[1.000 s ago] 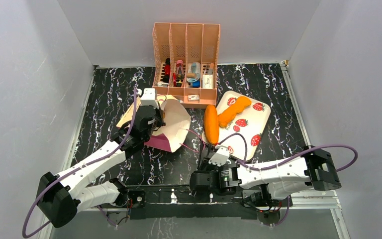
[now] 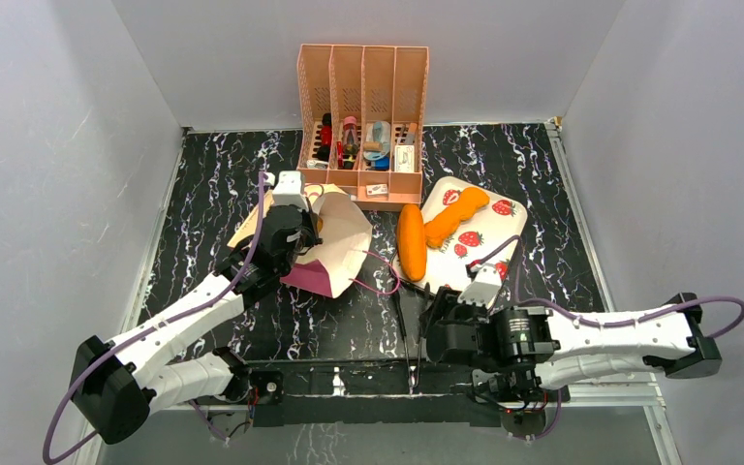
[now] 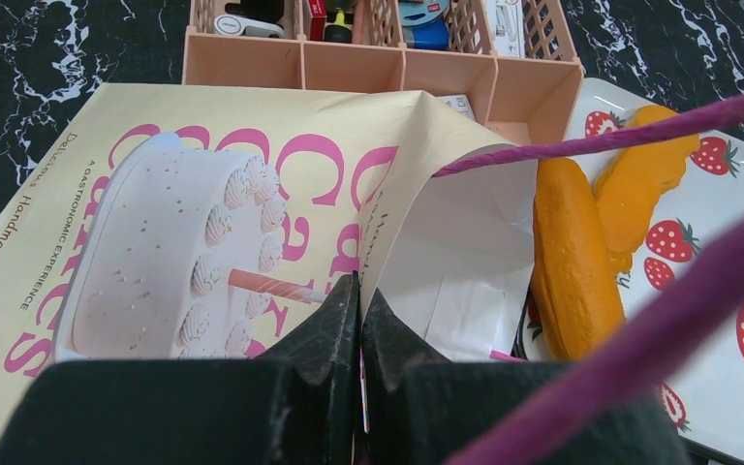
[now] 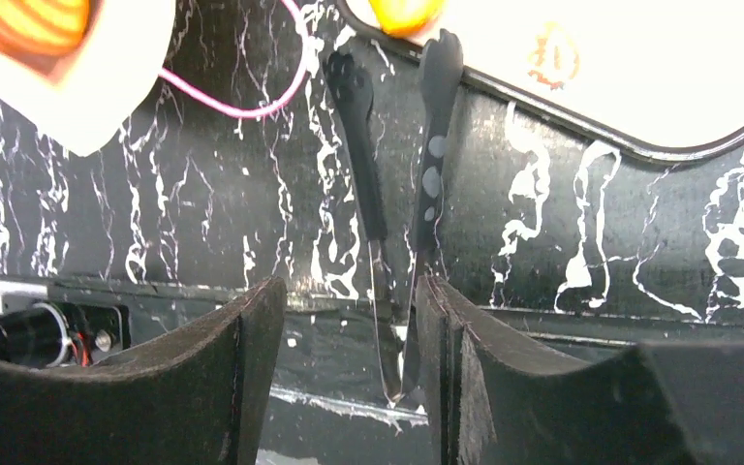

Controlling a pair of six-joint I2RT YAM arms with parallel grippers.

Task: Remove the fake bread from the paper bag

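The cream-and-pink paper bag lies on the left with its mouth open; its printed side fills much of the left wrist view. My left gripper is shut on the edge of that paper. Inside the bag, an orange bread shows in the right wrist view. Two more breads, a long one and a knobbly one, lie on the strawberry tray. My right gripper is above the table near black tongs, part open, nothing visible held.
The pink compartment organiser with small items stands behind the bag. The tongs lie in front, between bag and tray. Grey walls enclose the marble table, whose right back corner is clear.
My right arm has moved rightward, away from the bag and toward the tray's front right, uncovering the tongs. The left arm and bag look unchanged.
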